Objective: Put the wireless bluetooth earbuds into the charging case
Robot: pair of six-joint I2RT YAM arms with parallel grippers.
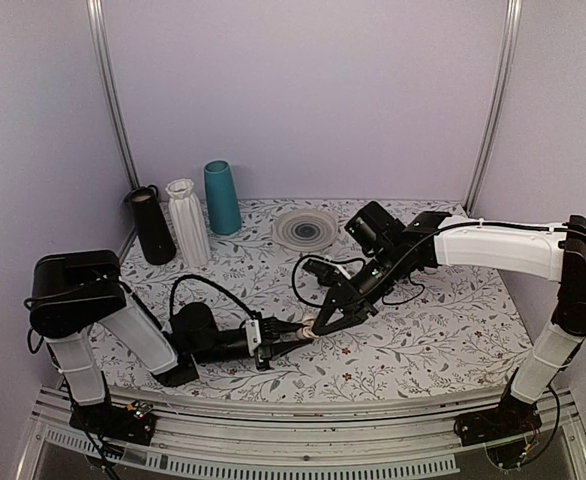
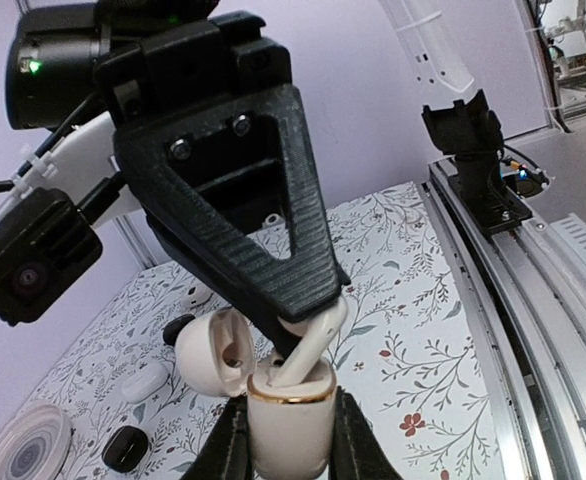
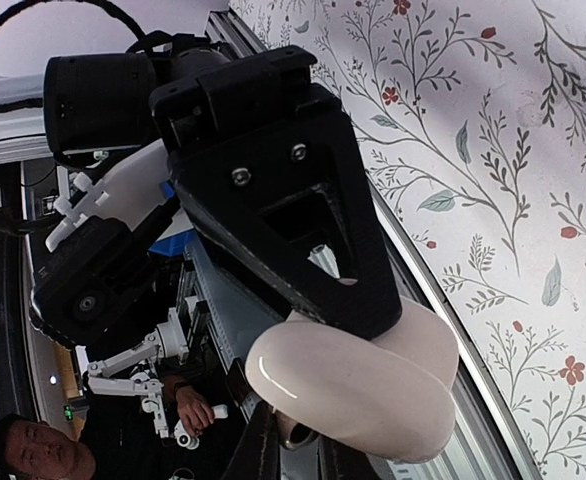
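The white charging case (image 2: 291, 428) is held upright above the table, its lid (image 2: 213, 350) swung open. My left gripper is shut on the case body, one finger on each side. A white earbud (image 2: 320, 338) is gripped by my right gripper, its stem slanting down to the case's gold-rimmed mouth. How deep the stem sits cannot be told. In the right wrist view the lid (image 3: 353, 390) hides most of the earbud between the fingers. From the top view both grippers meet around the small white case (image 1: 311, 328).
Behind stand a black jug (image 1: 151, 226), a white vase (image 1: 187, 224) and a teal cup (image 1: 222, 198). A grey round plate (image 1: 305, 230) lies mid-back. In the left wrist view, a black oval object (image 2: 125, 449) and a white one (image 2: 145, 382) rest on the table. The front right is clear.
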